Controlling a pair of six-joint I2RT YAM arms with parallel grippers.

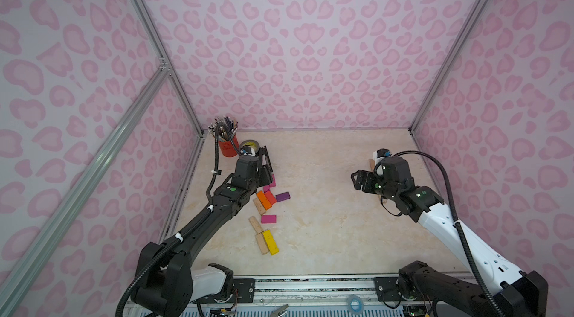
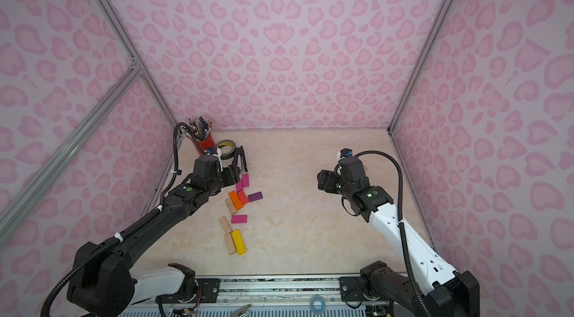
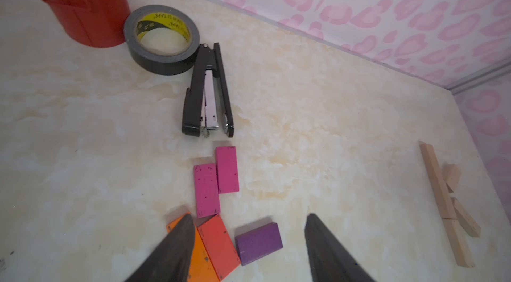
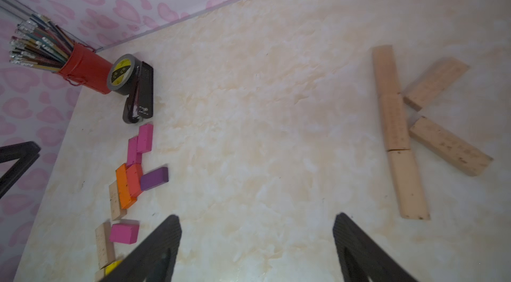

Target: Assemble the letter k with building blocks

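Note:
Several wooden blocks lie flat at the right of the table in a letter k. Three end to end form the stem, with a middle stem block (image 4: 394,122). An upper diagonal block (image 4: 436,82) and a lower diagonal block (image 4: 450,145) fan out rightwards from it. The right gripper is raised over the table, open and empty, away to the left of the stem in its wrist view. My left gripper hangs open and empty above the coloured blocks. From the top views the right arm hides most of the k.
Pink, orange, red and purple blocks (image 3: 259,243) lie at the left, with a yellow block (image 1: 271,242) and plain blocks nearer the front. Behind them stand a stapler (image 3: 210,93), tape roll (image 3: 162,40) and red pencil bucket (image 4: 87,68). The table's middle is clear.

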